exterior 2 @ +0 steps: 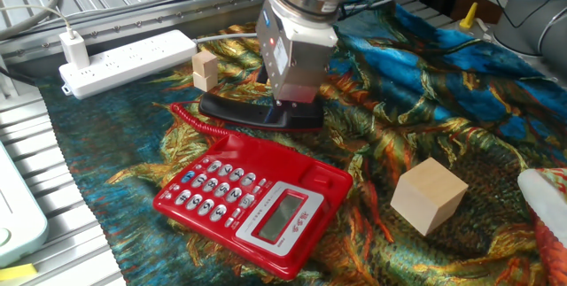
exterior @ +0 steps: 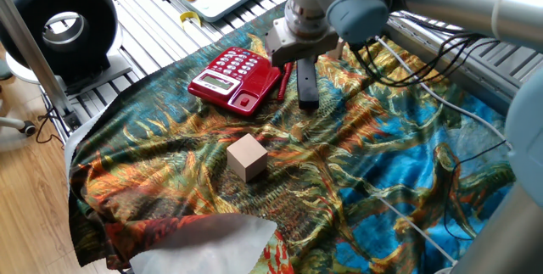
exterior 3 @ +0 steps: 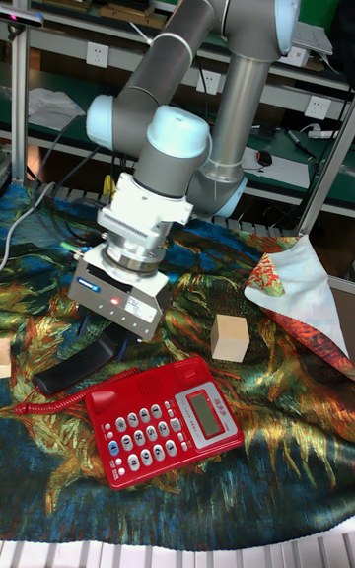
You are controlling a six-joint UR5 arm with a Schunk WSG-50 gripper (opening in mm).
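The black handset [exterior 2: 257, 113] lies on the patterned cloth, off its base and joined to the coiled red cord. Beside it rests the red telephone [exterior 2: 252, 202], keypad and small display facing up. My gripper [exterior 3: 103, 341] points down at the handset's middle. Its dark fingers [exterior 3: 84, 324] stand apart, one on each side of the handset as far as the third exterior view shows, so it looks open. Whether either finger touches the handset cannot be told. In exterior view 1 the gripper's body hides the fingers and the handset's far part.
A wooden cube [exterior: 248, 157] sits alone on the cloth [exterior: 170, 181]. Small wooden blocks [exterior 2: 205, 71] stand near the white power strip [exterior 2: 133, 63], behind the handset. A folded cloth corner [exterior 3: 300, 279] shows its white underside. Cables [exterior: 424, 66] hang beside the arm.
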